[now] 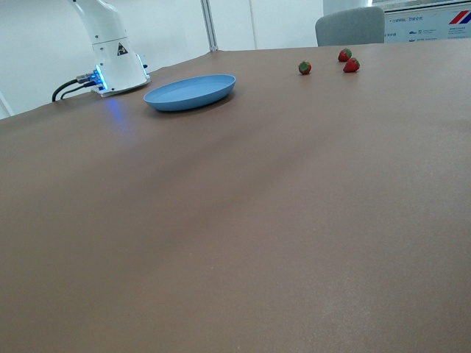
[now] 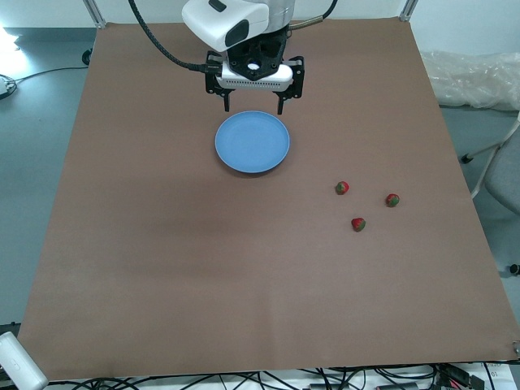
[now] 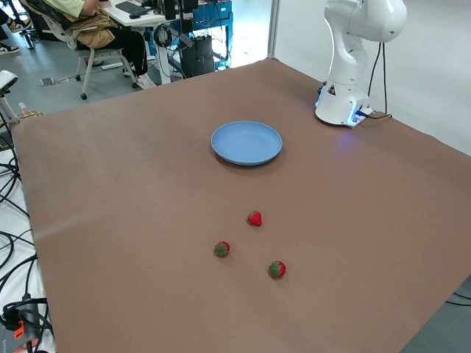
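Observation:
In the left camera view my gripper hangs high over the back of the table, just above and behind a blue plate, its two fingers wide apart with nothing visible between them. Three strawberries lie loose to the plate's right: one nearest it, a second farther right, a third lower. The top and right camera views show the plate and strawberries apart from it; there only the arm's base is seen, not the gripper.
The brown table is otherwise clear, with wide free room. Cables run along its near edge in the left camera view. A grey chair stands beside the table.

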